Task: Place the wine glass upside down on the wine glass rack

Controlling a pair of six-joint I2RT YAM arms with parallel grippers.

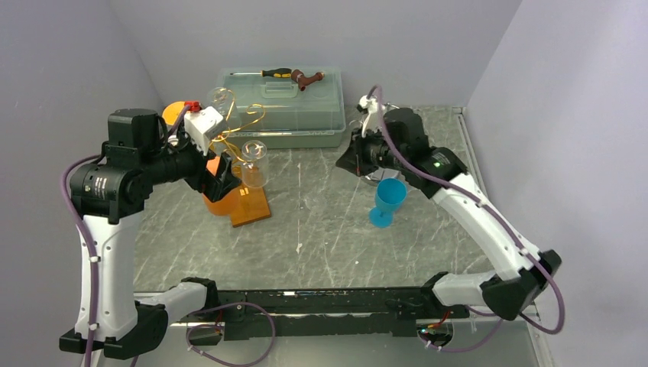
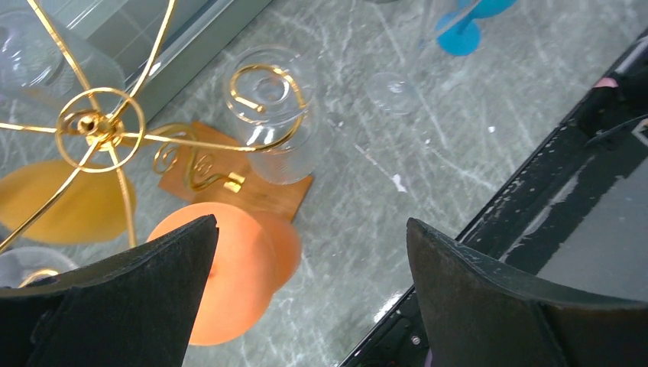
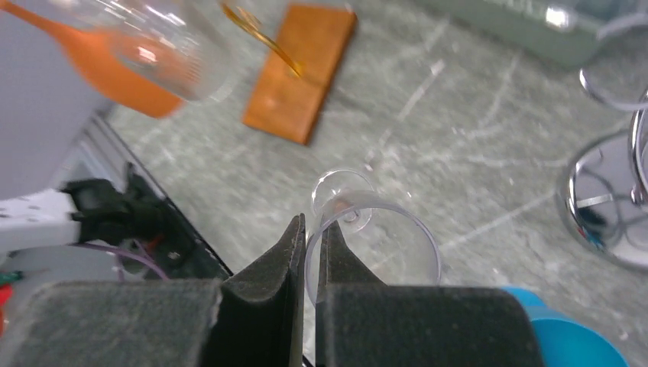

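A clear wine glass (image 3: pixel 374 205) is held by its rim in the right wrist view, its round foot pointing down and away. My right gripper is shut on that rim. In the left wrist view, a clear foot (image 2: pixel 393 92) and stem show at the top, apparently of this glass. The gold wire rack (image 2: pixel 95 125) stands at left, with clear, orange (image 2: pixel 221 267) and yellow (image 2: pixel 69 200) glasses around its arms. One clear glass (image 1: pixel 254 164) hangs bowl-down at its front right. My left gripper is open beside the rack, nothing between its fingers.
A blue goblet (image 1: pixel 390 197) stands upright at the right, near a chrome rack (image 3: pixel 607 195) partly covered by the right arm in the top view. Behind the gold rack sits a green translucent toolbox (image 1: pixel 298 138). The middle of the table is bare.
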